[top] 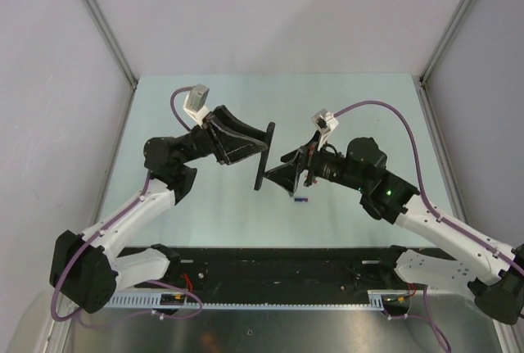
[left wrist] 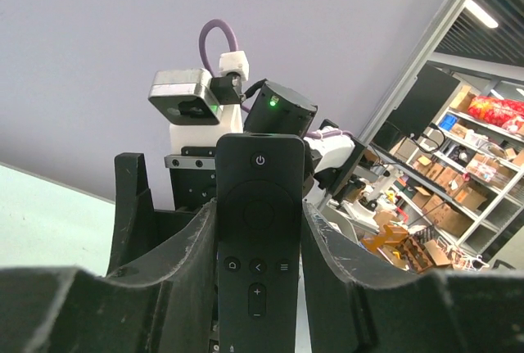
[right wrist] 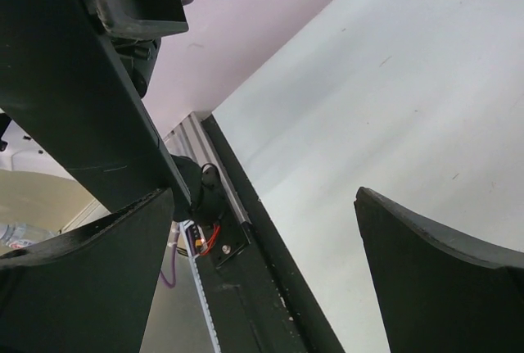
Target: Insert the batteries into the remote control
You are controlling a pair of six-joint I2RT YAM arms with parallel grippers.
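My left gripper is shut on the black remote control, holding it above the table, slightly tilted. In the left wrist view the remote's button side faces the camera between the fingers. Close by the remote on the right, my right gripper stands open with nothing between its fingers. The right wrist view shows the remote beside one fingertip; whether they touch, I cannot tell. A small blue battery lies on the table. Of the red battery only part shows behind the right gripper.
The pale tabletop is clear around the arms. A dark strip runs along its front edge, and light walls close off the back and sides.
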